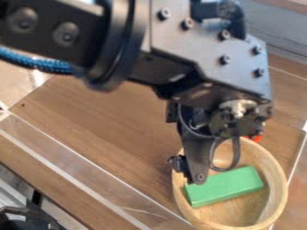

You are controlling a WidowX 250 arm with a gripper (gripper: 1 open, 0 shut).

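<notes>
A green block (225, 187) lies inside a round wooden bowl (270, 202) at the lower right of the camera view. My black gripper (192, 166) hangs over the bowl's left rim, just above and left of the block, with nothing seen held in it. Its fingers are partly hidden by the wrist housing. A small bit of a red object shows behind the gripper, above the bowl, mostly hidden.
The wooden table (84, 135) is clear to the left of the bowl, with transparent edging along its front left. A pale wall stands at the upper right. A blue cable runs into the arm.
</notes>
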